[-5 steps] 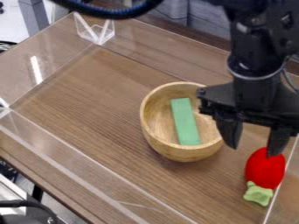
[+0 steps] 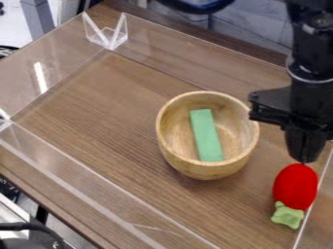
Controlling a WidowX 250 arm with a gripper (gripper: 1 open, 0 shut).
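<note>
My gripper (image 2: 305, 148) is at the right, its dark fingers pointing down just above a red, rounded object (image 2: 294, 187) with a green leafy end (image 2: 289, 215), like a toy strawberry. It looks shut, with nothing seen between the fingertips. A wooden bowl (image 2: 174, 156) sits in the centre with a green rectangular block (image 2: 205, 134) inside it.
A clear plastic holder (image 2: 107, 31) stands at the back left. The wooden table (image 2: 92, 112) is bare on the left. Cables lie past its near left edge, and a pale strip runs along the right side.
The gripper has shifted to the right, off the bowl's right side and over the red object. The bowl, block and red object have stayed in place.
</note>
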